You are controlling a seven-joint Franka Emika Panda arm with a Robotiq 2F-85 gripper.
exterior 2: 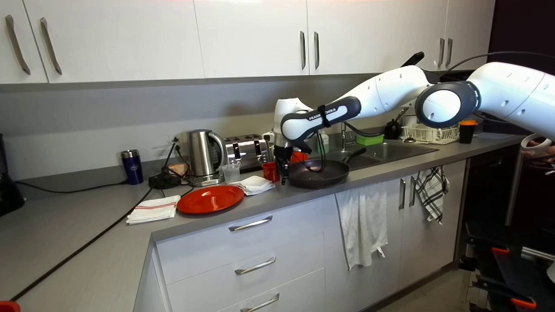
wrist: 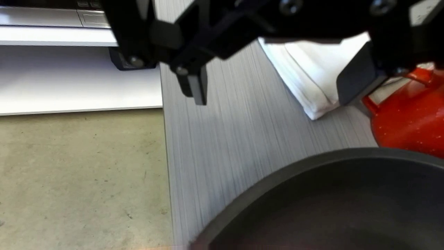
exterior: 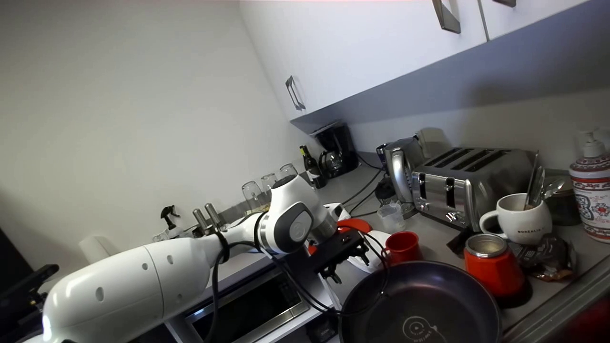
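My gripper stands open above the counter, its two fingers wide apart and only bare grey worktop between and below them. One finger [wrist: 197,85] hangs near the counter's front edge; the other overlaps a folded white cloth [wrist: 308,71] in the wrist view. Close by sits a red mug [exterior: 403,247], its handle towards the gripper. A black frying pan [exterior 2: 318,175] lies on the counter beside the gripper, its handle pointing towards the sink. The red plate [exterior 2: 210,199] rests flat on the other side of the white cloth.
A kettle [exterior 2: 204,156] and a toaster [exterior: 457,183] stand along the wall, with a clear plastic cup [exterior: 391,217] in front. Towards the sink are a red moka pot base [exterior: 496,271] and a white mug [exterior: 517,220]. The counter left of the striped towel [exterior 2: 154,209] is largely clear.
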